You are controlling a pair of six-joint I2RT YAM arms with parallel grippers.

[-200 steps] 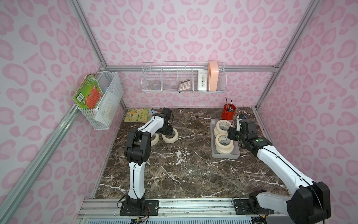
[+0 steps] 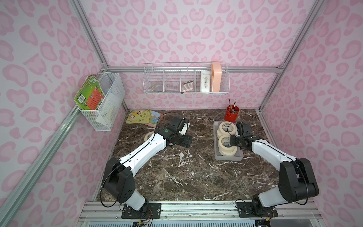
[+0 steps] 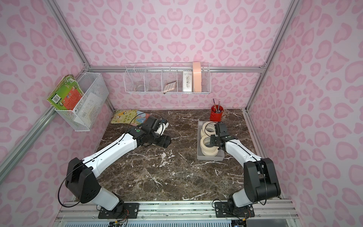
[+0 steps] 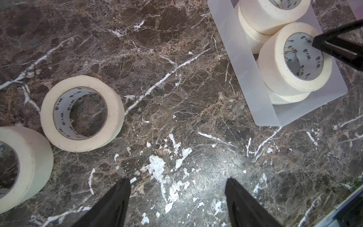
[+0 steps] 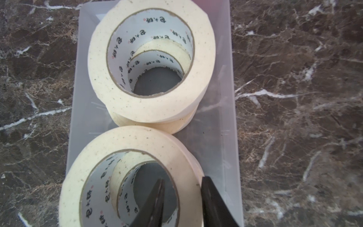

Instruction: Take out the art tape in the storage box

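Note:
The grey storage box holds two stacks of cream art tape, a far stack and a near stack. My right gripper is at the near stack's top roll. One finger reaches over its hole and the other finger is outside its right wall. A gap shows on the inner side, so the fingers are not closed on the wall. My left gripper is open over bare tabletop, empty. Two art tape rolls lie on the table at left, a flat roll and another roll.
A red pen cup stands just behind the box. Books lie at the back left. Wire baskets hang on the back and left walls. The table's front and middle are clear.
My left gripper has swung right and forward, away from above the loose rolls. The right gripper has come down to the near stack, its arm drawing in. The stacks look unmoved.

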